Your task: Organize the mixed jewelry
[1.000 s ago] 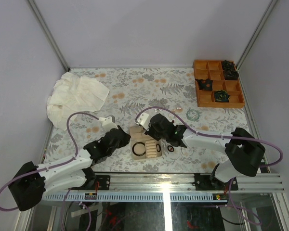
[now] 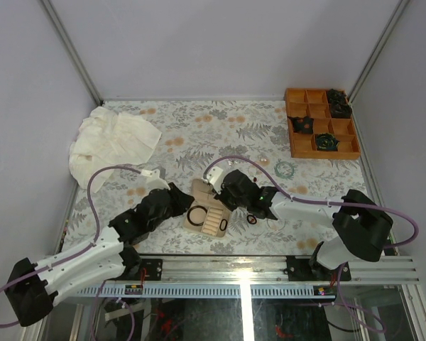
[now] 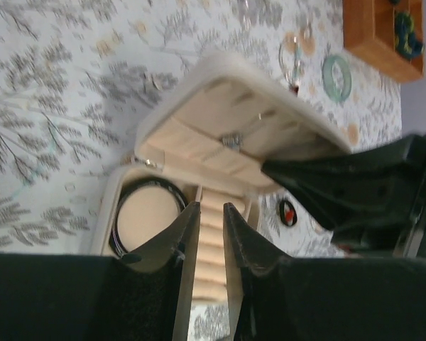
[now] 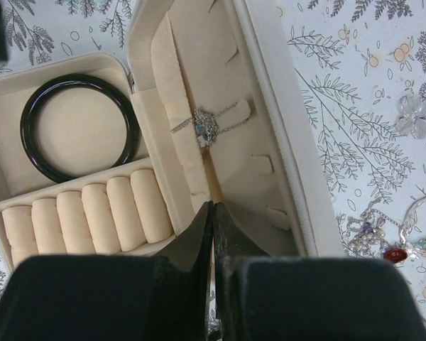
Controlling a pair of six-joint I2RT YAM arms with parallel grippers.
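Note:
An open beige jewelry box [image 2: 199, 192] sits at front centre, with a dark bangle [image 4: 30, 124] in its square compartment and padded ring rolls [image 4: 96, 213] beside it. In the right wrist view a silver chain pendant [image 4: 206, 129] lies on a tab in the lid. My right gripper is shut at the lid, nothing visible between its fingers. My left gripper hovers left of and above the box; its fingertips are close together, and whether fully shut is unclear.
Loose jewelry [image 4: 396, 252] and a pale green bangle [image 2: 285, 170] lie right of the box. A wooden compartment tray [image 2: 295, 145] stands back right, a white cloth [image 2: 110, 145] back left.
The box has turned slightly from about a second ago. My left arm moved toward the box and is now lower in the top view. The right gripper shifted slightly.

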